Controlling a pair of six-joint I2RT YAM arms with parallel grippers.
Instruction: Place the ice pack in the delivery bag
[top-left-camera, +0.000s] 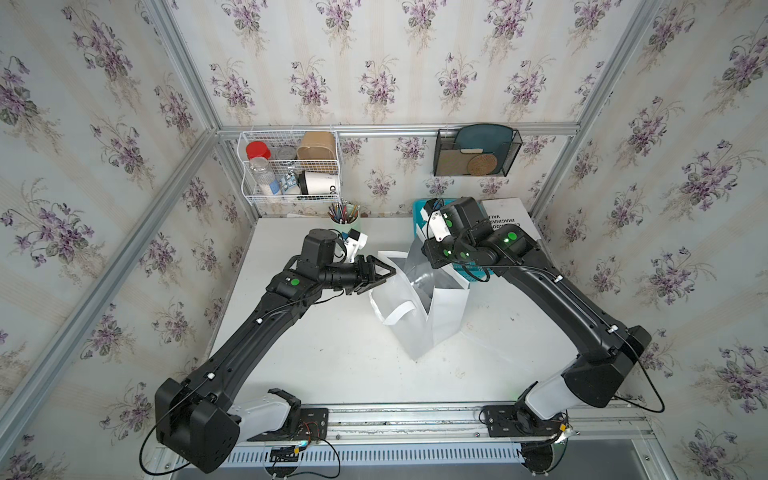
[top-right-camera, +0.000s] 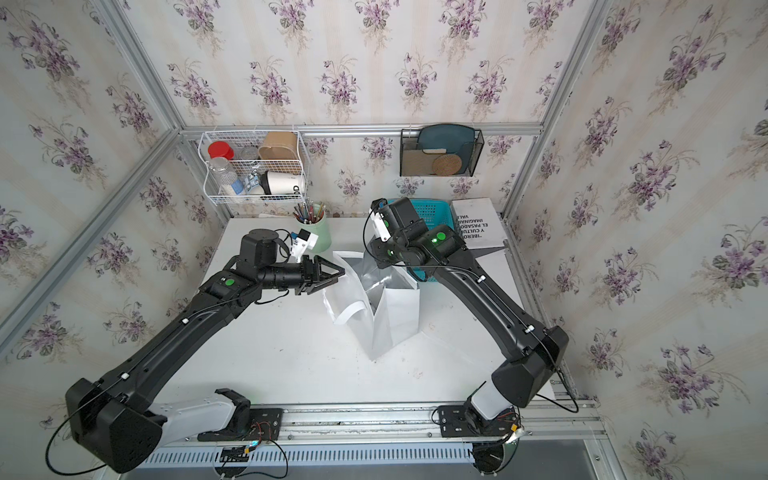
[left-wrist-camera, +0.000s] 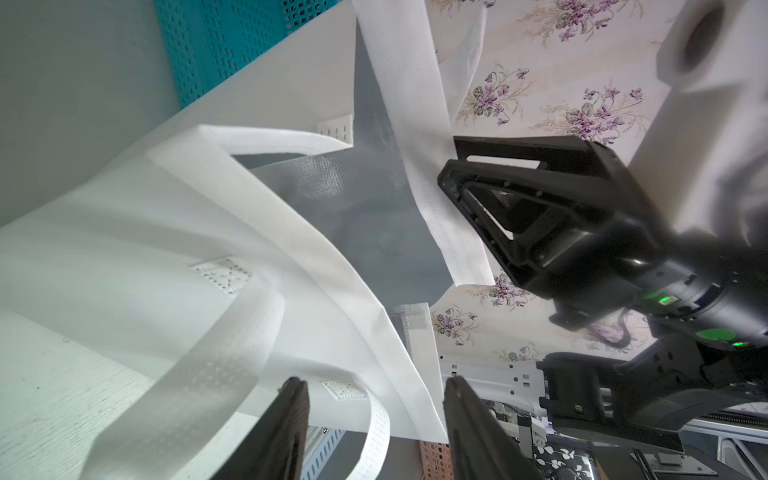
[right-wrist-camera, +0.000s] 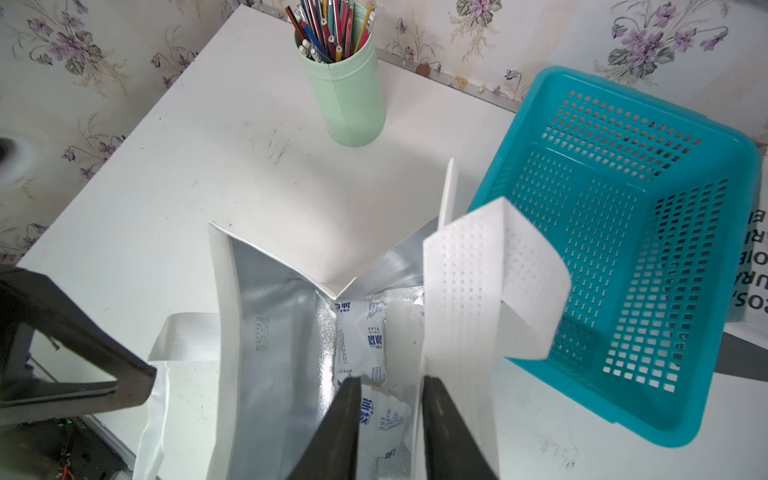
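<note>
The white delivery bag (top-left-camera: 432, 320) stands mid-table, mouth open, silver lining showing. Inside it, in the right wrist view, lie white ice packs with blue print, one (right-wrist-camera: 360, 340) farther back and one (right-wrist-camera: 382, 420) nearer, partly behind a finger. At the bag's left rim is my left gripper (top-left-camera: 390, 270), open; in the left wrist view the bag's white edge (left-wrist-camera: 376, 328) runs down between its fingers. My right gripper is partly open over the bag's mouth at the right wall (right-wrist-camera: 460, 320), one finger overlapping that wall. Whether it touches cannot be told.
A turquoise basket (right-wrist-camera: 616, 240) stands close behind the bag, beside a white book (top-right-camera: 478, 222). The green pencil cup (right-wrist-camera: 344, 92) is at the back left. Bare table lies in front of the bag. Wire shelves (top-left-camera: 289, 164) hang on the back wall.
</note>
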